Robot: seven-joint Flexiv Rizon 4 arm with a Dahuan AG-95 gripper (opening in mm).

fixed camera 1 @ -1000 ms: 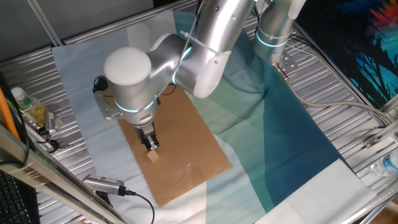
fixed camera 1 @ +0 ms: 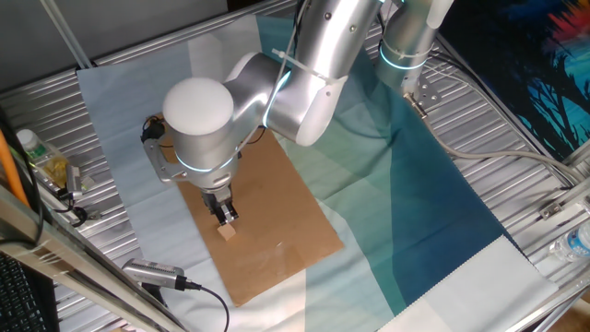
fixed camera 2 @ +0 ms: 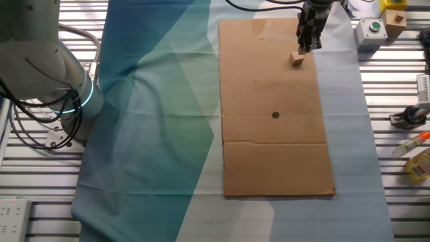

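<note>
A small light-brown block (fixed camera 1: pixel 227 233) rests on the flat cardboard sheet (fixed camera 1: pixel 286 244), close to one long edge. In exterior view 2 the same block (fixed camera 2: pixel 296 59) shows near the upper right of the cardboard (fixed camera 2: pixel 269 168), with a pale top and a darker side. My gripper (fixed camera 1: pixel 227 219) points down at the cardboard, its dark fingertips right by the block. From the other side, the gripper (fixed camera 2: pixel 308 50) appears just up and right of the block. Whether fingers and block touch is unclear, and the gap between the fingers cannot be made out.
A dark round spot (fixed camera 2: pixel 275 115) marks the otherwise bare cardboard. Blue-green cloth (fixed camera 2: pixel 154 121) spreads around it. Off the cloth stand a button box (fixed camera 2: pixel 370 35), another wooden block (fixed camera 2: pixel 394 23) and a bottle (fixed camera 2: pixel 418 165). A silver cylindrical device (fixed camera 1: pixel 155 273) sits near the cardboard's left.
Compared with one second ago, the arm's wrist has shifted right and slightly down in exterior view 1, with the fingers a little nearer the block. Compared with about a second ago, almost nothing but the arm has moved.
</note>
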